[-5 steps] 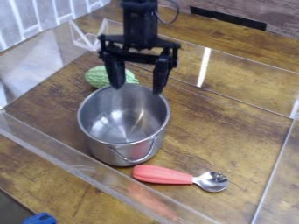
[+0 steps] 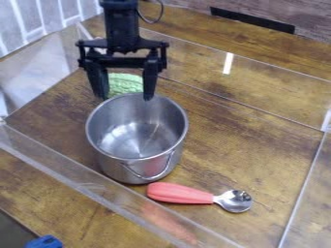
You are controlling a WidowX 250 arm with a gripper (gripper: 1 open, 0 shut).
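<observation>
My black gripper hangs open just above a green, ribbed vegetable, which lies behind a steel pot and is partly hidden by the fingers. The pot stands upright and empty, its wire handle down at the front. In front of it lies a spoon with a pink handle and a metal bowl.
Clear plastic walls enclose the wooden work surface. The right side is free. A blue object sits outside at the bottom left.
The gripper has moved left, from over the pot's back and right toward the green vegetable. The pot and spoon have stayed put.
</observation>
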